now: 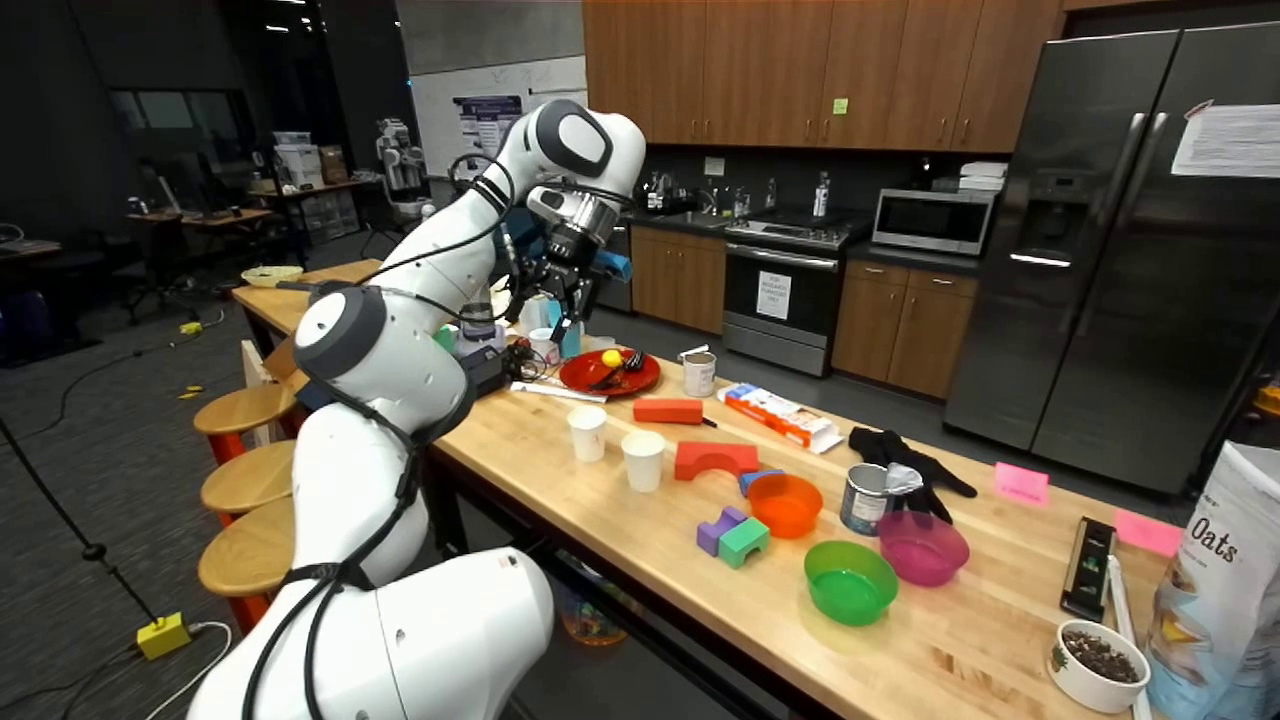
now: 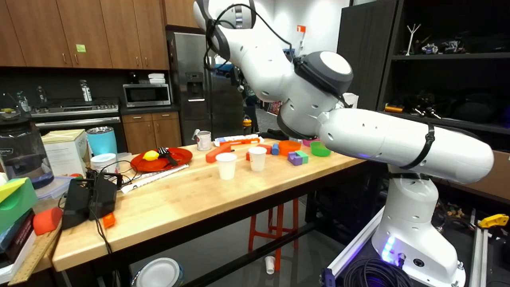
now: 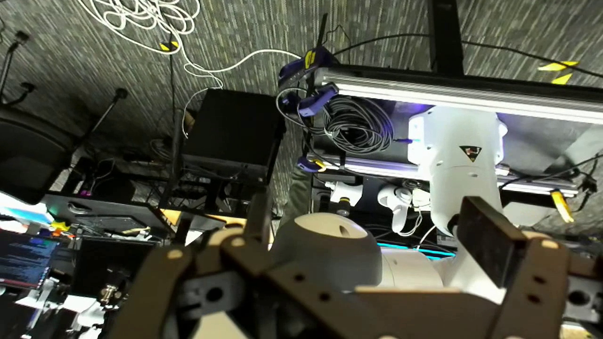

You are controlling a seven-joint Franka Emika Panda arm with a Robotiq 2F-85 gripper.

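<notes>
My gripper [image 1: 564, 306] hangs above the far left part of the wooden table, in front of the blue tumbler [image 1: 571, 341] in exterior view 1. The wrist view shows its fingers [image 3: 490, 243] wide apart, with no object held between them. That view looks past the fingers at the arm's own grey and white joint [image 3: 330, 248], its base and the floor. Two white paper cups [image 1: 643, 460] stand upright near the table's front edge. A red plate [image 1: 593, 370] carries a yellow lemon-like item [image 1: 612, 359] and dark utensils.
Coloured blocks [image 1: 716, 458], an orange bowl [image 1: 785, 504], a green bowl [image 1: 851, 581] and a magenta bowl [image 1: 924, 548] occupy the table's middle. An opened can, a black glove [image 1: 908, 467] and an oats bag [image 1: 1221, 570] lie farther right. Bare wood shows along the front.
</notes>
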